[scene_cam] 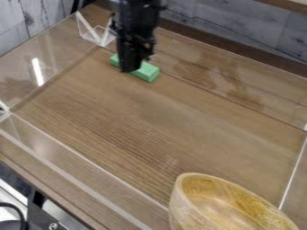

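My dark gripper [127,51] hangs over the back left of the wooden table, just above a green block [143,70]. The block lies flat, partly behind the gripper's tips, which are small and dark; whether they are open or shut, or touching the block, I cannot tell.
A large yellow bowl [222,207] sits at the front right. A clear plastic item [96,31] lies at the back left, with a wall behind the table. The middle and right of the table [144,135] are otherwise bare. Cables run at the lower left edge.
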